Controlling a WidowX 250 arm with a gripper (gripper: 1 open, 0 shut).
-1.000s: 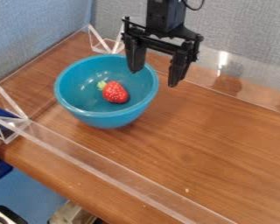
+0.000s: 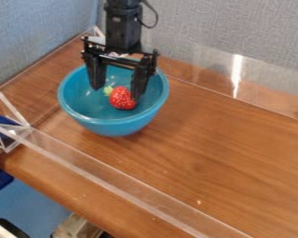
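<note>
A black two-fingered gripper (image 2: 119, 71) is lowered over a light-blue bowl (image 2: 149, 115) at the upper left of the wooden table. Its fingers stand apart, reaching down inside the rim on either side of a red strawberry (image 2: 122, 99) with a pale green top. The strawberry rests in the bowl, below the gripper's body.
Clear plastic edges and white brackets border the table at the left and back, with blue-grey side and back panels behind. A dark blue object lies outside the left edge. The right and front of the table are clear.
The gripper has moved left from above the bowl's right side to over its middle, and lower, around the strawberry. The bowl and strawberry look nearly unmoved.
</note>
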